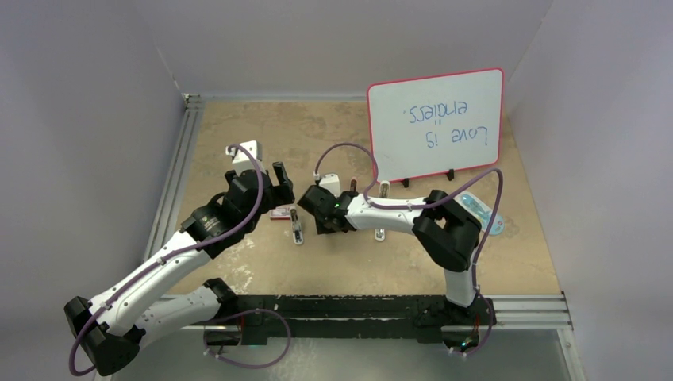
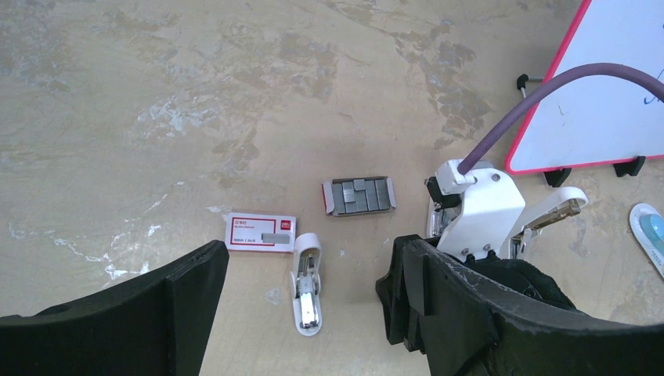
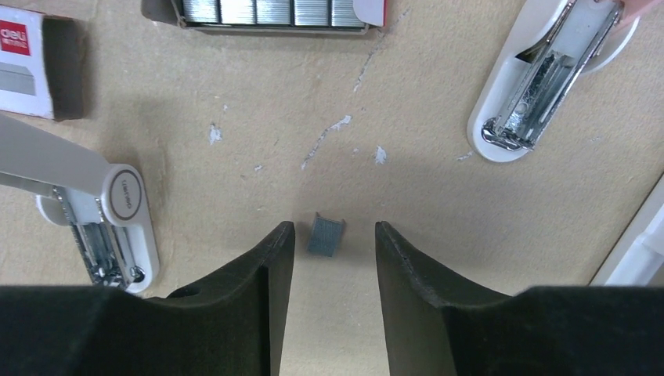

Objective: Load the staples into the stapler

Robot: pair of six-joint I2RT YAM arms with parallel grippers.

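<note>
In the right wrist view a small grey staple strip (image 3: 325,236) lies on the table, between and beyond the fingertips of my open right gripper. A white stapler (image 3: 121,227) with its lid raised stands on the left there, and another opened stapler (image 3: 532,86) is at the upper right. An open tray of staples (image 3: 270,14) shows along that view's top edge. My left gripper, open and empty, hangs over the table; below it the left wrist view shows the white stapler (image 2: 308,294) beside the red-and-white staple box (image 2: 261,233).
A whiteboard (image 1: 436,123) stands at the back right, with a blue-and-white item (image 1: 482,213) in front of its right side. A white rod-like object (image 3: 638,243) lies at the right wrist view's right edge. Behind the boxes the table is clear.
</note>
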